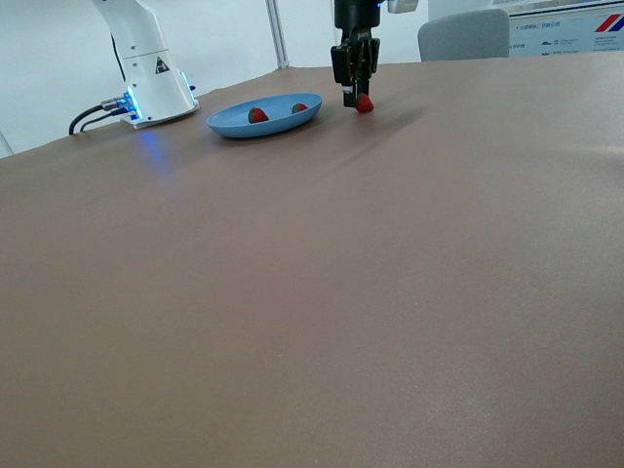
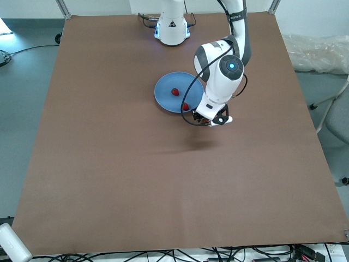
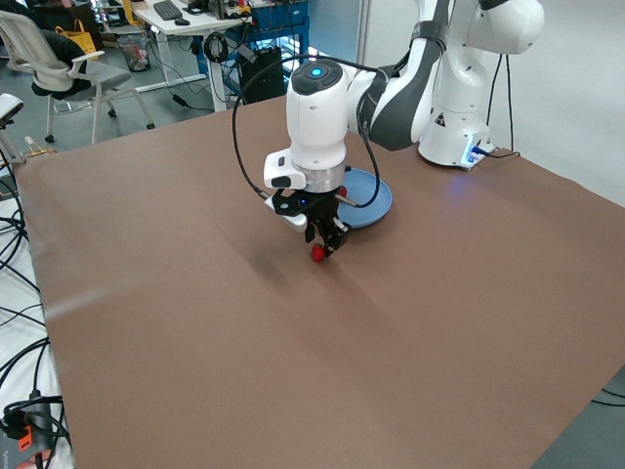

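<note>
My gripper [image 1: 357, 96] [image 3: 318, 244] is low over the table, right of and in front of the blue plate [image 2: 169, 90] [image 1: 234, 121]. A red strawberry [image 1: 365, 104] [image 3: 317, 253] is at its fingertips, at table level; whether the fingers are closed on it I cannot tell. Two strawberries lie on the plate, one [image 2: 175, 91] [image 1: 257, 116] toward the middle, the other [image 2: 186, 106] [image 1: 299, 108] near the rim. In the left view the arm mostly hides the fingertips.
The brown table [image 2: 152, 174] is otherwise clear across its front and sides. The arm's base [image 2: 172, 27] stands behind the plate. Cables [image 3: 20, 391] run outside the table's edge.
</note>
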